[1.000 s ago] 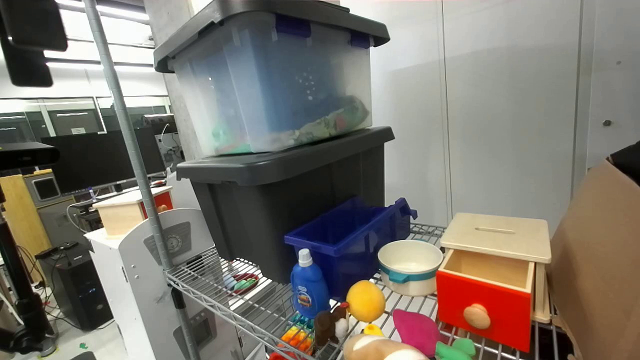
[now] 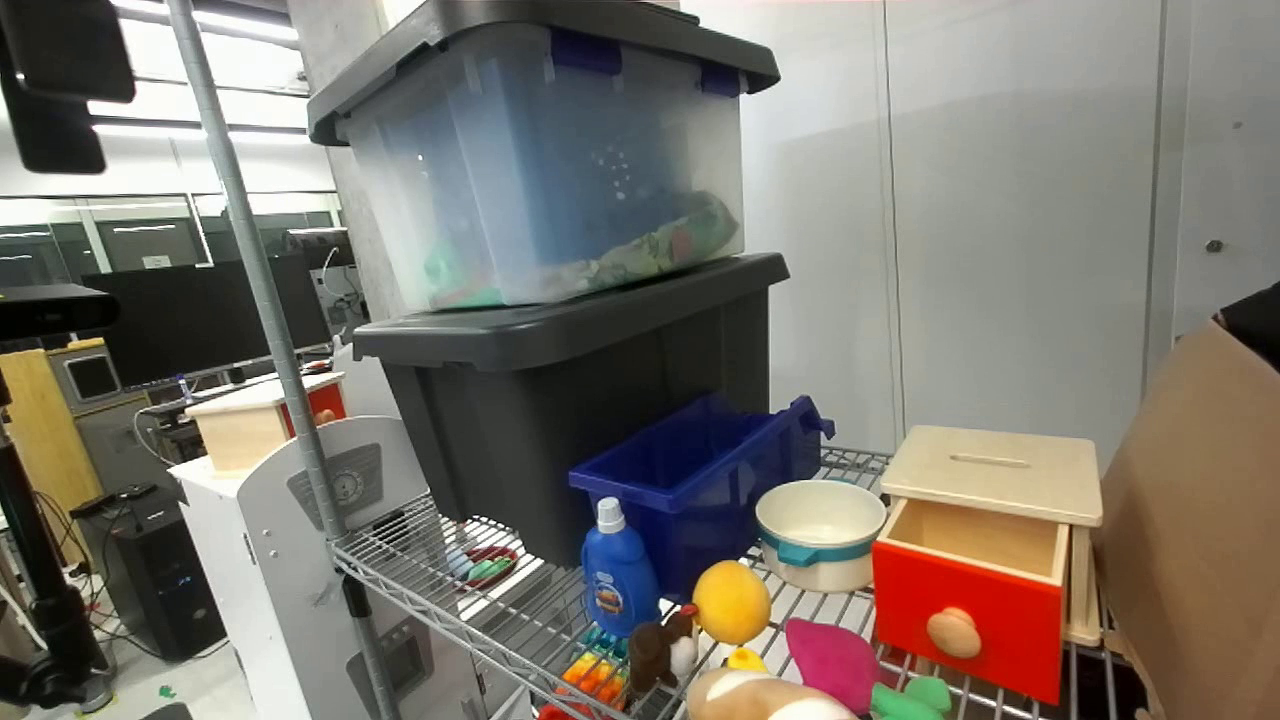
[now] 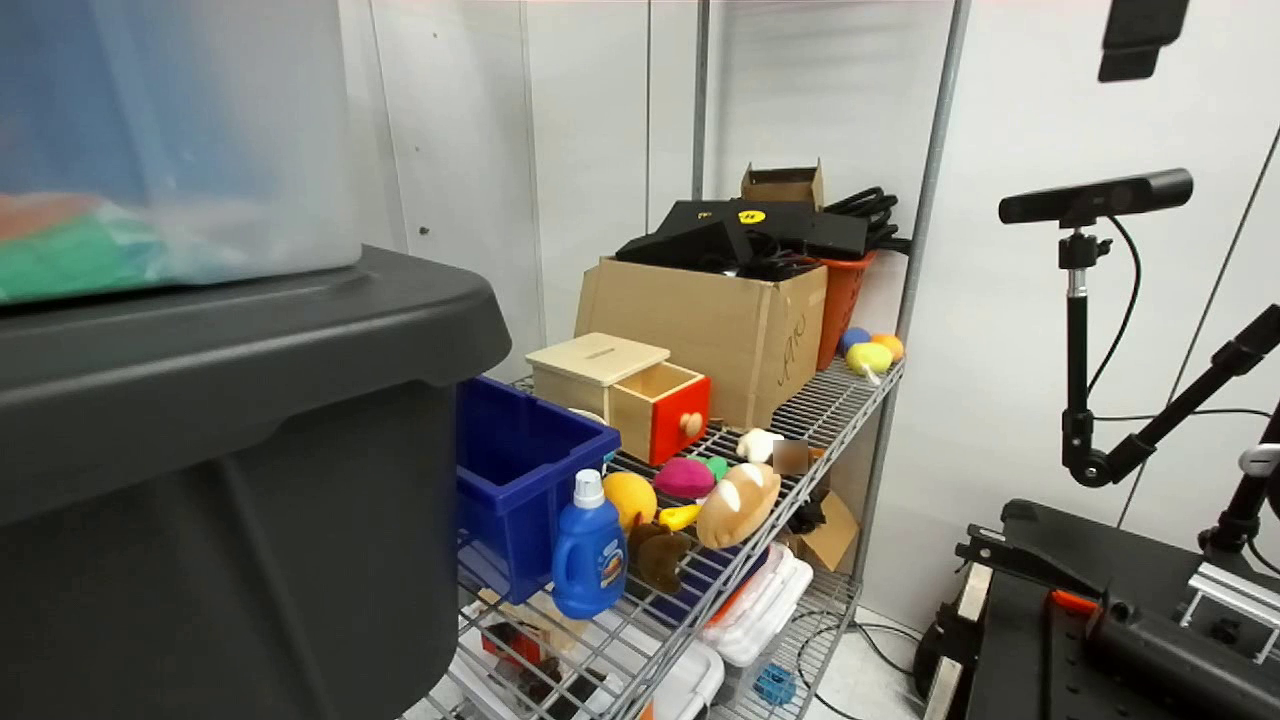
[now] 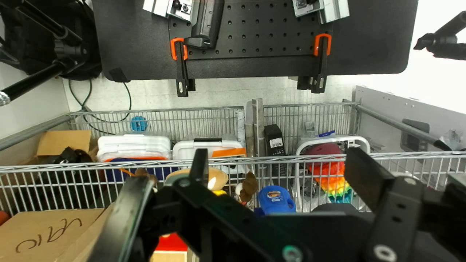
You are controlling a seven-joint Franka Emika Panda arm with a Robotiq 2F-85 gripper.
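Observation:
In the wrist view my gripper is open, its dark fingers wide apart with nothing between them. It hangs in front of and above the wire shelf, and both exterior views show its fingertips at the top edge. On the shelf stand a blue detergent bottle (image 2: 620, 576), a yellow-orange ball (image 2: 732, 602) and a cream pot (image 2: 821, 528) with a teal band. A wooden box has its red-fronted drawer (image 2: 960, 600) pulled out; the part of its inside that shows looks empty. A magenta and green toy (image 2: 834, 662), a bread-shaped toy (image 3: 738, 506) and a brown toy (image 3: 660, 557) lie in front.
A blue bin (image 2: 708, 468) sits beside stacked storage boxes (image 2: 576, 408). Beside the wooden box is a cardboard carton (image 3: 684, 314). The shelf's wire front edge (image 4: 271, 159) and an upright post (image 2: 254, 264) bound the space. A black table (image 4: 271, 65) faces the shelf.

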